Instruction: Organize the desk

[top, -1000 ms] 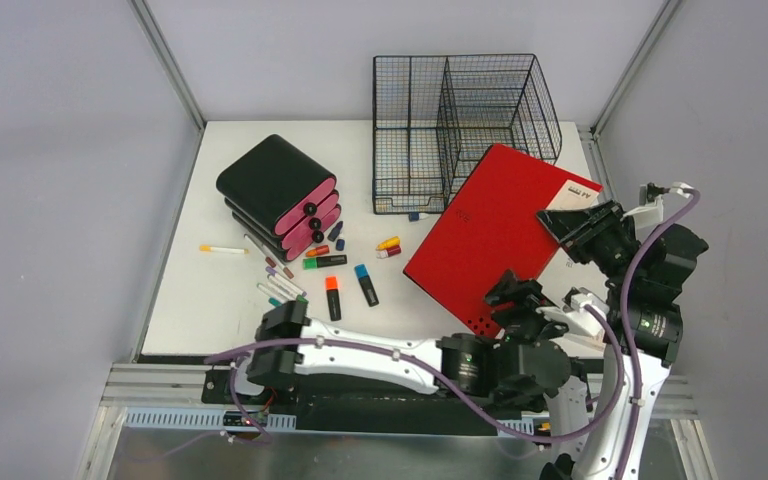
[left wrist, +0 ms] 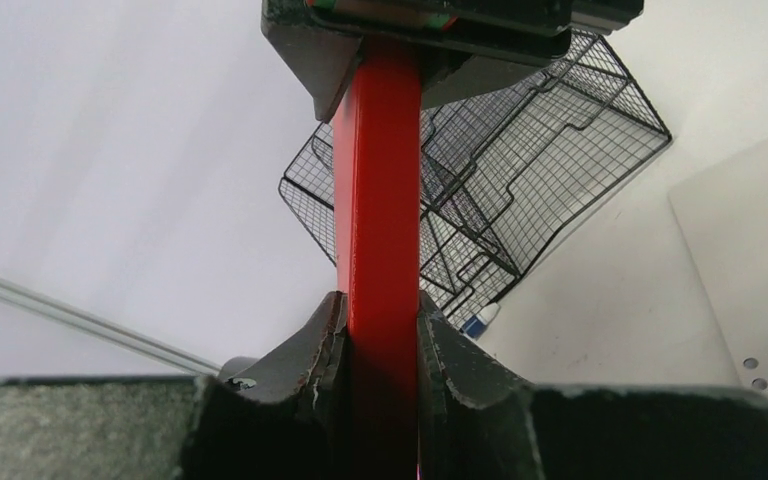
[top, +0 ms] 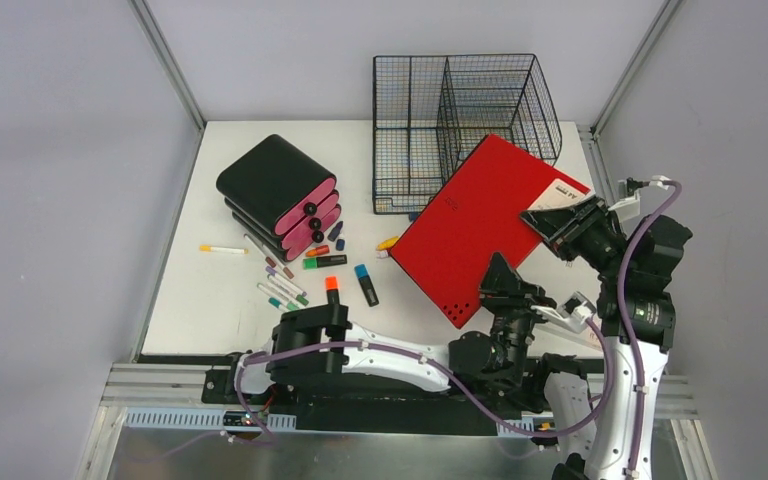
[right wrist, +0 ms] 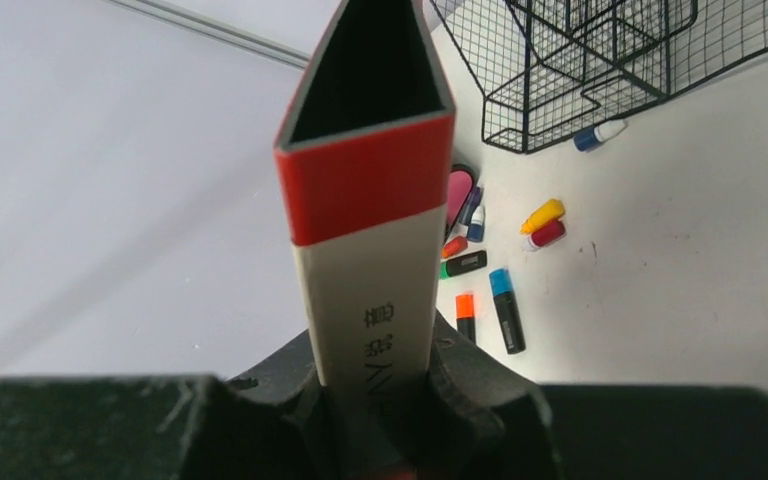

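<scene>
A red folder-like box [top: 462, 215] hangs at a slant over the desk's right half, in front of the wire basket [top: 405, 130]. Both grippers are shut on it: my left gripper [top: 497, 285] at its lower right edge, my right gripper [top: 545, 222] at the upper right, by the white label. Its red spine [left wrist: 380, 210] fills the middle of the left wrist view. In the right wrist view its red and white end [right wrist: 365, 270] stands between the fingers, with a hollow top showing.
Stacked black and pink cases [top: 270, 185] lie at the back left. Scattered pens, highlighters [top: 365, 285] and small bottles lie around them. A pale flat item [left wrist: 745, 260] lies on the right of the desk.
Both grippers have moved left and slightly toward the back with the red box, which now reaches a little further over the basket's front right.
</scene>
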